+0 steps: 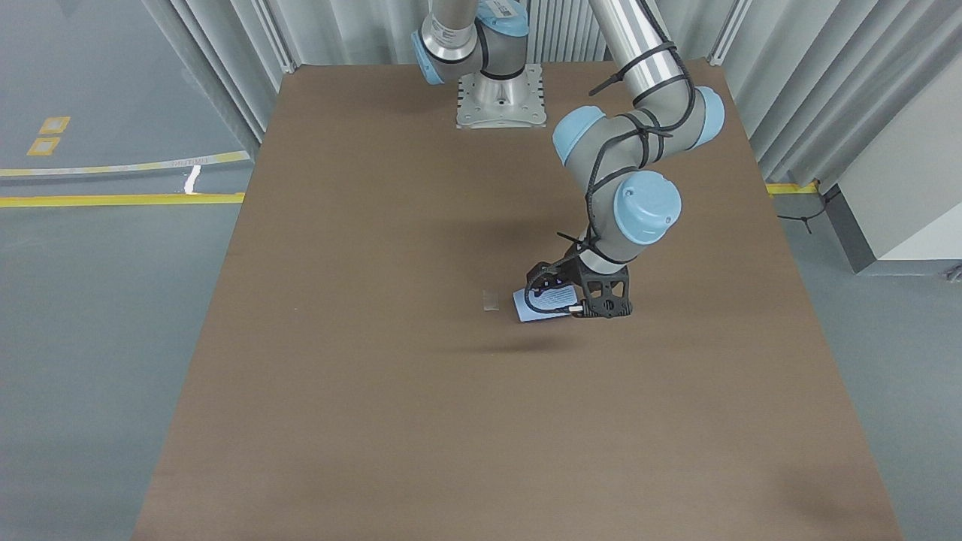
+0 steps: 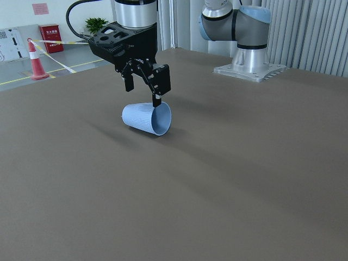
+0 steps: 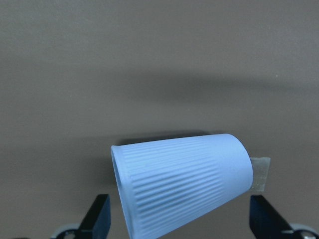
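A light blue ribbed cup (image 3: 179,179) lies on its side on the brown table, partly under my arm in the front view (image 1: 532,305); in the left view the cup (image 2: 140,116) has its mouth turned to the right. My gripper (image 2: 142,93) hangs just above it, fingers apart. In the wrist view both fingertips (image 3: 99,219) show at the lower edge, one either side, with the cup between and beyond them, not gripped.
The table (image 1: 379,379) is otherwise clear apart from a small translucent patch (image 1: 491,300) by the cup. My own arm (image 1: 500,99) stands at the back edge.
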